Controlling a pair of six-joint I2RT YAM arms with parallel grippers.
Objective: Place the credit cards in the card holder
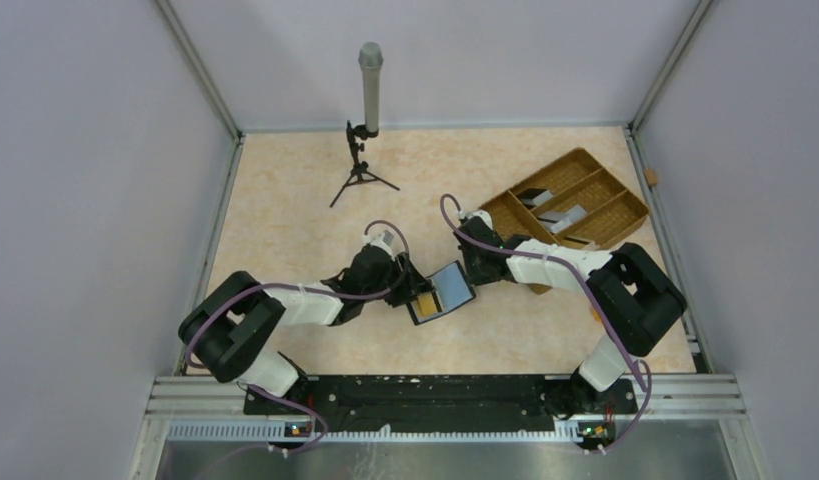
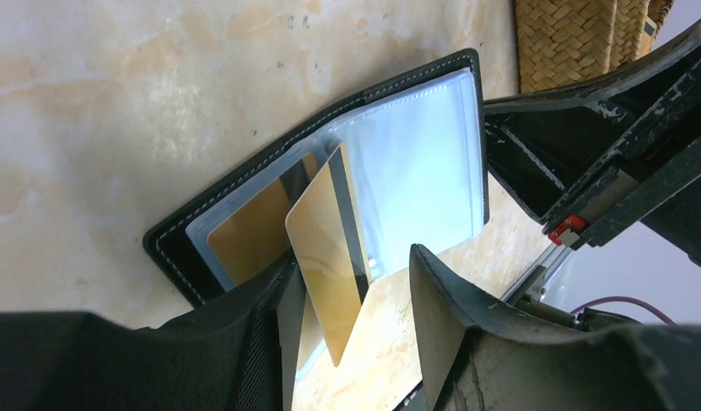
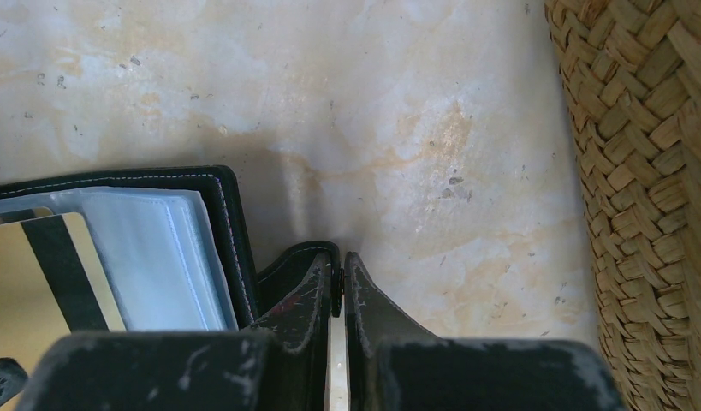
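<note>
The black card holder [image 1: 451, 287] lies open on the table, its pale clear sleeves [image 2: 415, 158] facing up. A gold card with a dark stripe [image 2: 325, 257] stands tilted over the sleeves, between the parted fingers of my left gripper. It is close to the left finger; I cannot tell whether they touch. Another gold card [image 2: 252, 231] lies flat in the holder behind it. At the holder's far side, my right gripper is shut on a thin black flap [image 3: 287, 264] of the holder.
A woven basket [image 1: 617, 212] with compartments stands at the right, holding several cards [image 1: 563, 219]. Its wall [image 3: 642, 205] rises close to my right gripper. A small tripod [image 1: 360, 172] stands at the back left. Bare table lies left of and behind the holder.
</note>
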